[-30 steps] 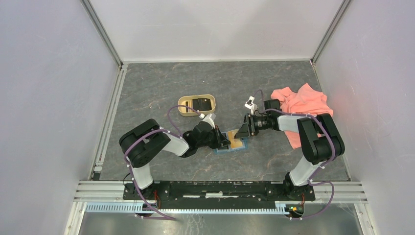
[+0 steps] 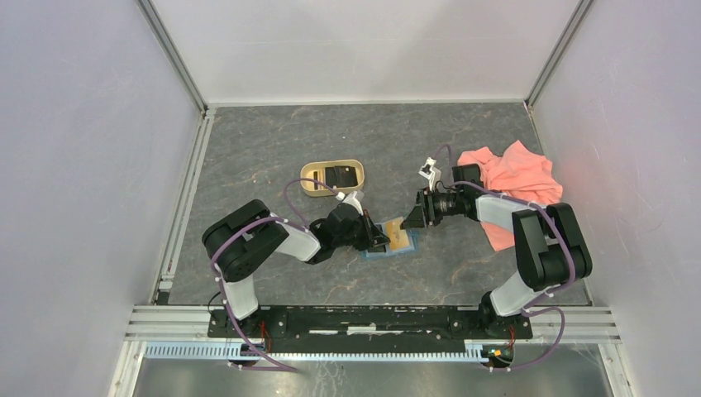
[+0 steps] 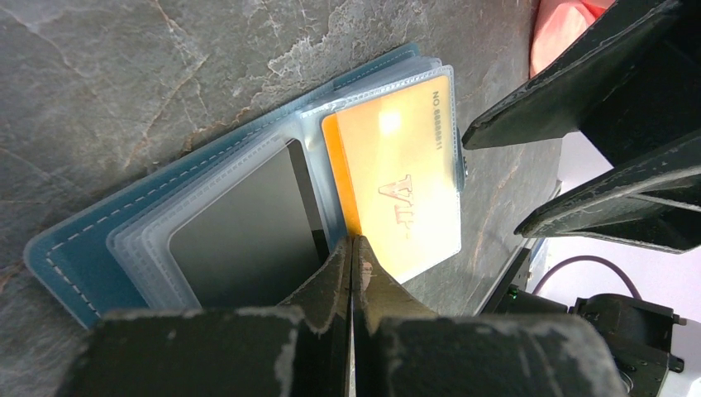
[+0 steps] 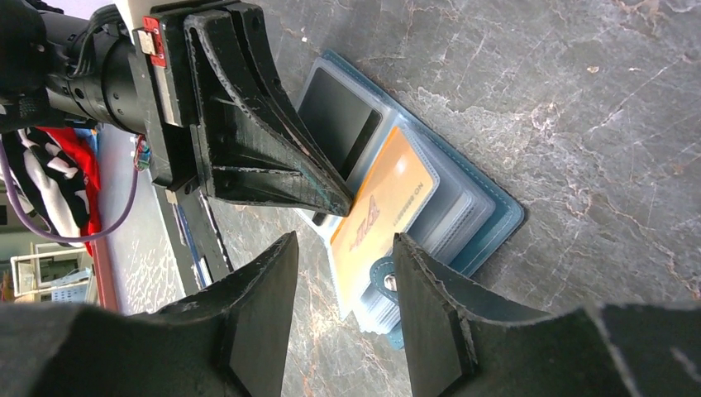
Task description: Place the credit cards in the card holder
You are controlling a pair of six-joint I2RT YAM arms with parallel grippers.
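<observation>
The blue card holder (image 3: 91,248) lies open with clear sleeves, a dark card (image 3: 240,227) in one and an orange VIP card (image 3: 397,165) at its right part. My left gripper is shut, its tips resting at the orange card's edge, nothing visible between them. My right gripper is part open above the holder's right end, its fingers apart with none of the cards held; the orange card shows beyond them in the right wrist view.
A tan tray (image 2: 332,164) with dark cards stands behind the left gripper. A pink cloth (image 2: 517,169) lies at the right. The back of the table is clear.
My right gripper has drawn slightly to the right, away from the orange card, since about a second ago. The left arm has stayed still.
</observation>
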